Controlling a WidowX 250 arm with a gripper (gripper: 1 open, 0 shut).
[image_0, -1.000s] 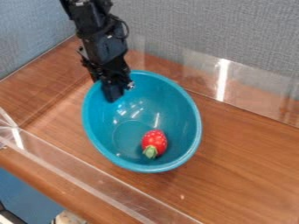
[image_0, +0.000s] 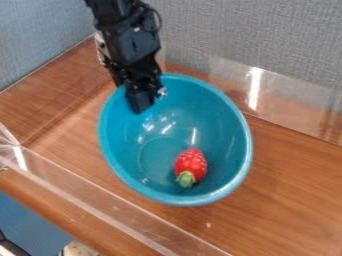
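A turquoise bowl (image_0: 140, 150) sits on the wooden counter, with a red toy strawberry (image_0: 190, 167) inside at its lower right. My black gripper (image_0: 142, 94) is at the bowl's upper-left rim, its lower end over or on that rim. Whether its fingers are closed on the rim is too unclear to tell.
The wooden counter (image_0: 287, 200) is clear to the right and left of the bowl. A clear acrylic edge runs along the front left and along the back. Grey padded walls stand behind.
The bowl and strawberry have shifted right from where they were a moment ago, with the gripper moving along at the rim.
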